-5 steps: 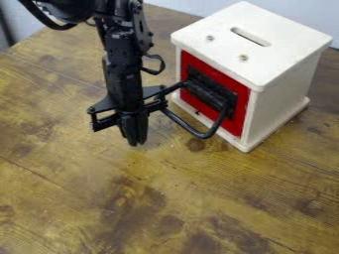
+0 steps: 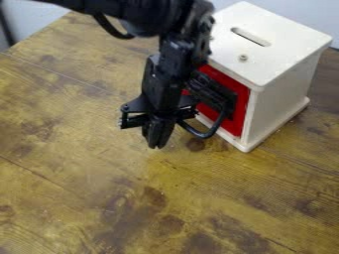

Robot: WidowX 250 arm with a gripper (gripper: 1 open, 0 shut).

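Note:
My gripper (image 2: 157,134) hangs low over the wooden table top in the middle of the view, shut, with nothing visible between its fingers. It is just in front of and left of a white wooden box (image 2: 279,79) with a slot on top and a red front (image 2: 233,121). A black fitting with a handle is on the red front, partly hidden behind my arm, so whether my gripper touches it is unclear.
Bare wooden surface (image 2: 79,189) is free to the left and in the foreground. A pale wall edge shows at the top left.
My gripper has moved right, closer to the box's red front, and now covers more of it and of the black handle.

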